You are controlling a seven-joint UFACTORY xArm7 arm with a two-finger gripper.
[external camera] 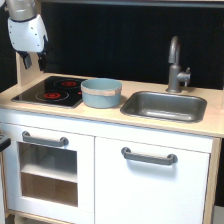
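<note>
At the upper left my gripper [33, 62] hangs high above the back left of the counter, its white body against the dark wall. Its dark fingers point down and appear to stand apart, with no object visible between them. A blue-grey pot [101, 94] with a light tan band around its upper side rests on the counter at the right edge of the black stovetop [50, 91], below and to the right of the gripper. Two stovetop rings glow red.
A dark sink [164, 105] with a tall faucet [175, 68] occupies the right side. Below are an open-fronted cabinet with a handle [46, 138] and a white door [150, 185]. A light wooden panel [28, 72] stands behind the stove's left end.
</note>
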